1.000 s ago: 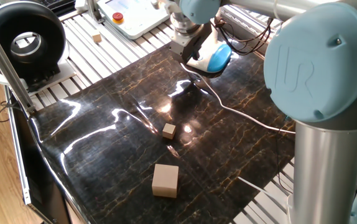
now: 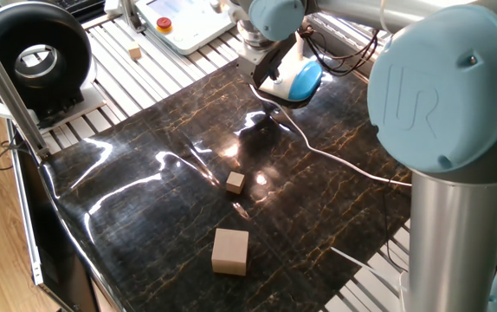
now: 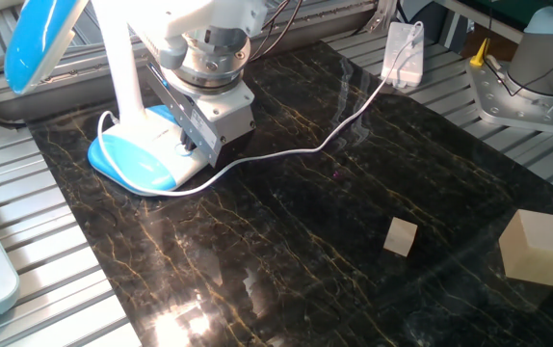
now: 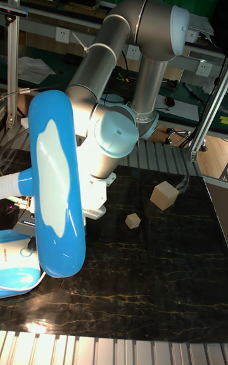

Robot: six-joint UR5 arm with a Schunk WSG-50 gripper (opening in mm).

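A blue and white desk lamp stands at the table's edge; its base (image 3: 142,154) rests on the dark marbled top, and its long head (image 4: 57,182) looms large in the third view. My gripper (image 3: 217,154) points down close beside the lamp base, at its inner side. In the first view the gripper (image 2: 264,76) partly covers the base; I cannot tell whether they touch. Its fingers are too dark and hidden to show their opening. A small wooden cube (image 2: 235,182) and a larger wooden block (image 2: 230,251) lie apart from the gripper on the tabletop.
A white cable (image 3: 286,152) runs from the lamp across the table to a white power box (image 3: 404,63). A teach pendant (image 2: 188,22) with a red button lies on the slatted surface. The tabletop around the cubes is largely clear.
The gripper has shifted or turned very slightly beside the lamp base. The lamp, cable and both wooden blocks look unmoved.
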